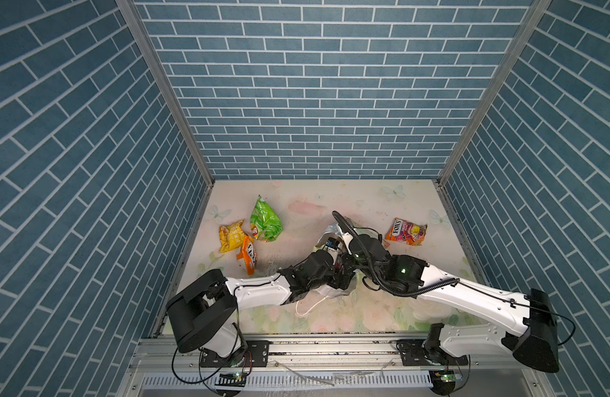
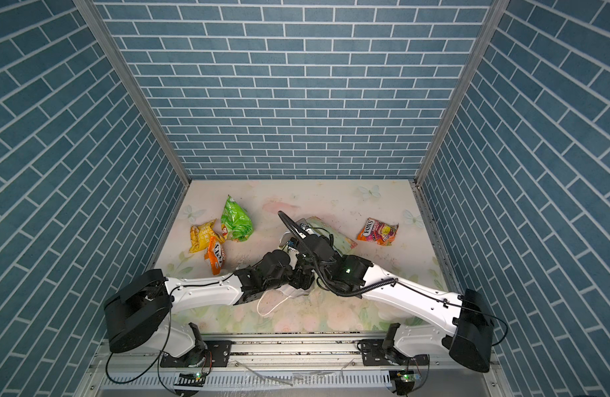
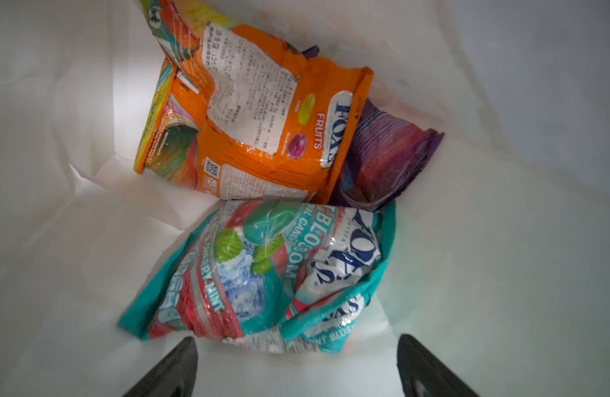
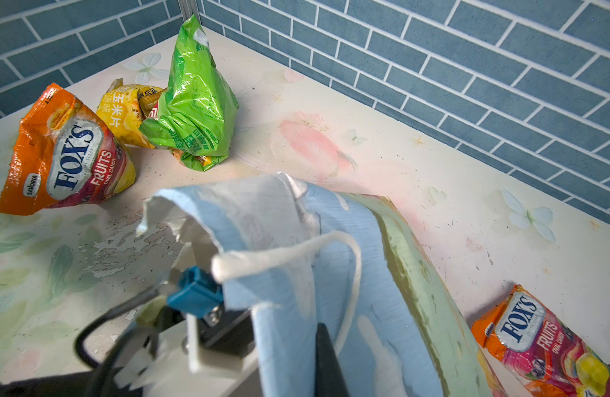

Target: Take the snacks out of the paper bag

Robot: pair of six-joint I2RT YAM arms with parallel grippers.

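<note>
The paper bag [image 4: 344,264] has a blue outer wall, a white inside and a torn rim. My left gripper reaches into it, open, its fingers [image 3: 169,370] spread with nothing between them. Ahead of it, in the left wrist view, lie a teal and red Fox's packet [image 3: 271,264], an orange Fox's packet [image 3: 271,99] and a purple packet [image 3: 384,158] partly hidden behind the orange one. At the bag's mouth my right gripper is shut on the thin bag wall. One dark finger shows against the outside; the other is hidden.
Lying out on the table at left are a yellow packet [image 1: 232,236], a green packet [image 1: 265,219] and an orange packet [image 1: 248,255]. Another Fox's packet [image 1: 406,231] lies at right. The table's back middle [image 1: 357,195] is clear. Both arms crowd together at the bag.
</note>
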